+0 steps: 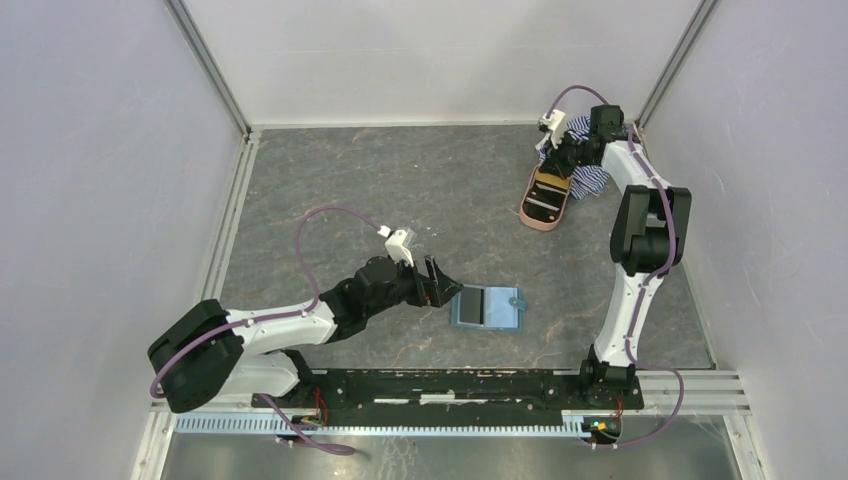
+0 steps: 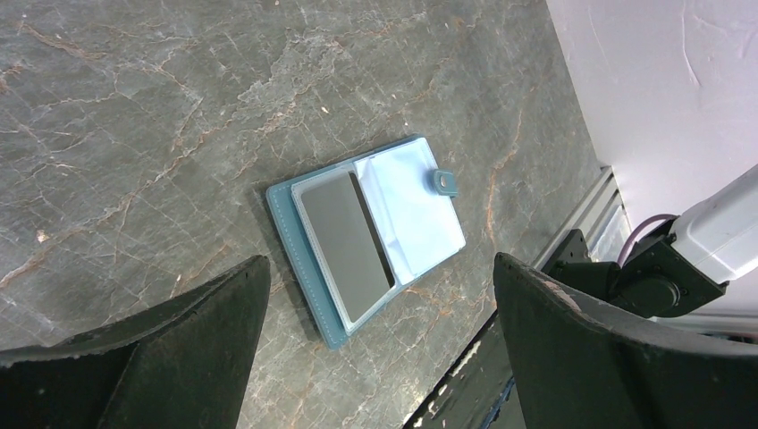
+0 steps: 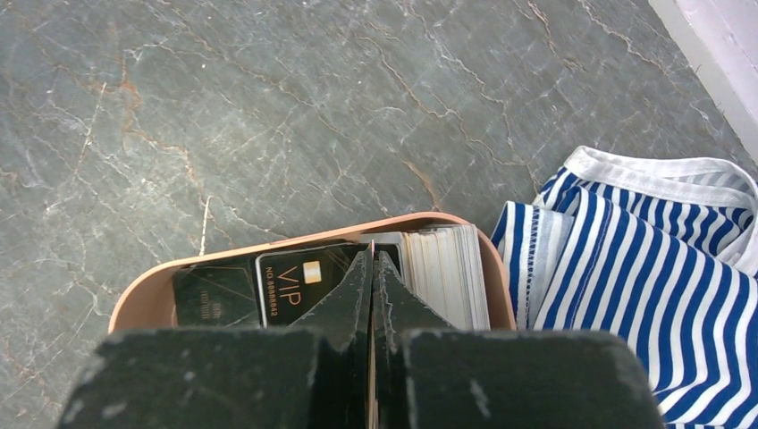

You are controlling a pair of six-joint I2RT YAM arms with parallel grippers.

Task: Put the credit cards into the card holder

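Note:
Lying open on the table, the blue card holder shows a grey panel and a pale sleeve side. My left gripper is open at its left edge in the top view, nothing between its fingers. At the far right, my right gripper is over the box's far end, shut on a thin gold card. In the right wrist view that card appears only as a fine edge between the fingers. Below are a black VIP card and a stack of cards.
A pinkish-tan box contains the loose cards. Blue-and-white striped cloth lies against its far side, near the wall. The table's left is bare.

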